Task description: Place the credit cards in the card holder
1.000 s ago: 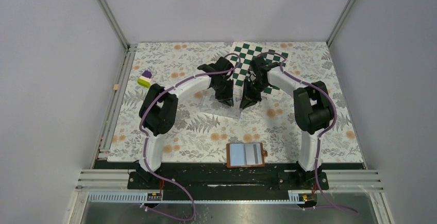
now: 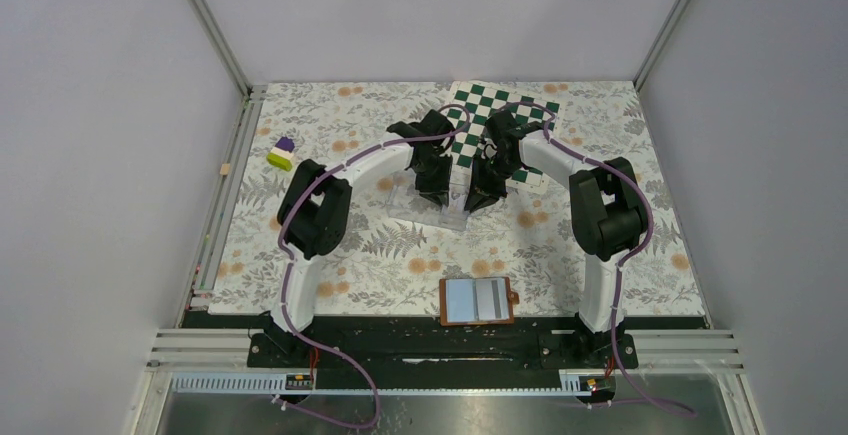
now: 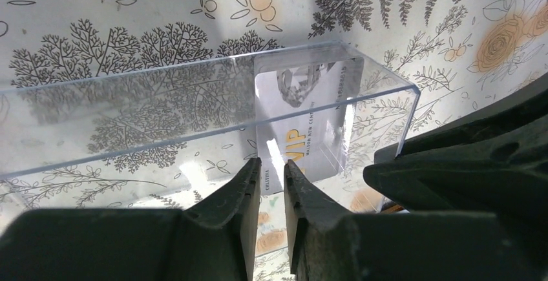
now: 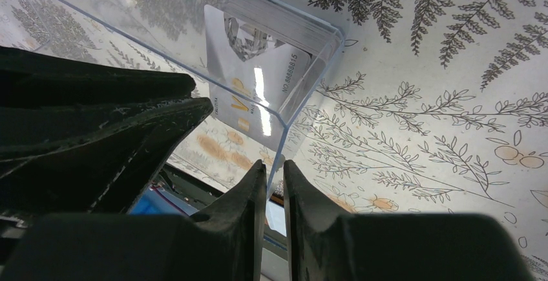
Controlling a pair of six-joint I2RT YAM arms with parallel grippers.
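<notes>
A clear plastic box lies mid-table, its open side facing the grippers. Inside its right end, a silver-grey VIP card lies against the wall, its number 8888815 legible in the right wrist view on the same card. My left gripper is slightly open in front of the card, nothing held between its fingers. My right gripper has a narrow gap too, and the box's end wall runs between its fingertips. An open brown card holder with pale inner panels lies at the front edge.
A green-and-white checkered board lies behind the grippers. A small yellow, white and purple block sits at far left. Both grippers are close side by side. Patterned cloth is clear between the box and the card holder.
The left arm has shifted slightly right, staying over the box. The right arm, box and card holder show no clear movement.
</notes>
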